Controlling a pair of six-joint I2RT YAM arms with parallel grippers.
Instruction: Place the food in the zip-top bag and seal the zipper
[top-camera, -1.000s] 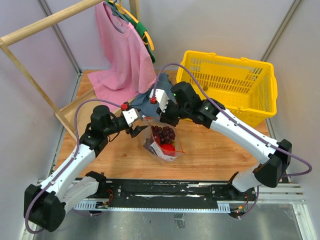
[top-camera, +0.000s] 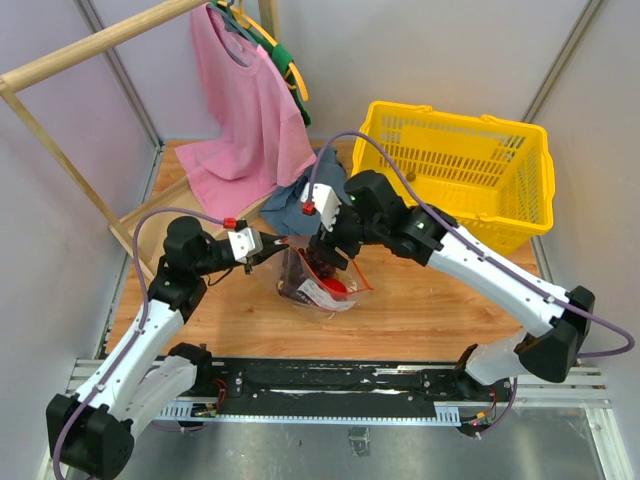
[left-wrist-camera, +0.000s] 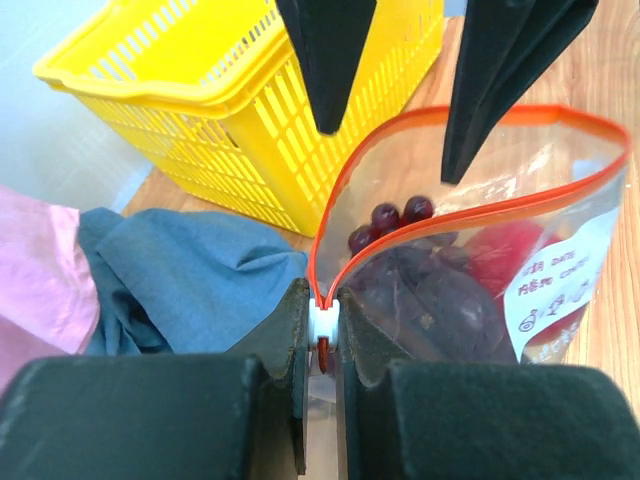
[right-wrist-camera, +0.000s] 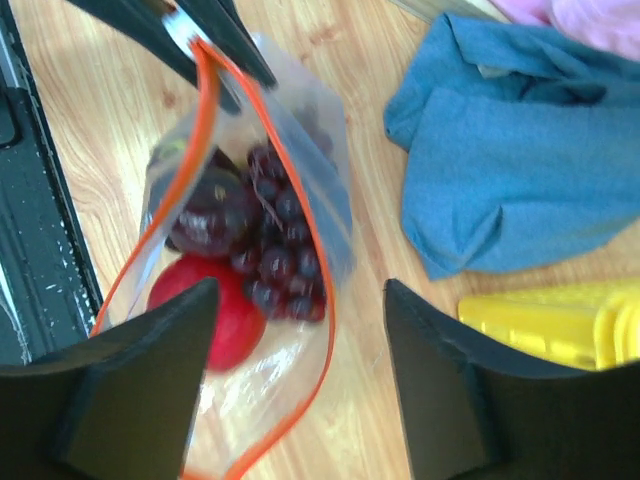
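The clear zip bag (top-camera: 320, 295) with orange zipper stands open on the table, holding grapes (right-wrist-camera: 280, 260), a red fruit (right-wrist-camera: 205, 310) and dark round produce (right-wrist-camera: 200, 210). My left gripper is shut on the white slider and zipper end at the bag's left corner. My right gripper (top-camera: 330, 250) hangs over the bag's opening, its fingers apart and nothing seen held; in the left wrist view its two dark fingertips are above the zipper.
A yellow basket (top-camera: 455, 130) stands at the back right. Blue cloth (left-wrist-camera: 200, 260) lies behind the bag, and a pink shirt (top-camera: 245, 130) hangs on a wooden rack at the back left. Bare table lies to the front right.
My left gripper has moved slightly left, drawing the bag's corner with it. My right gripper has moved slightly toward the front and right, covering more of the grapes in the top view.
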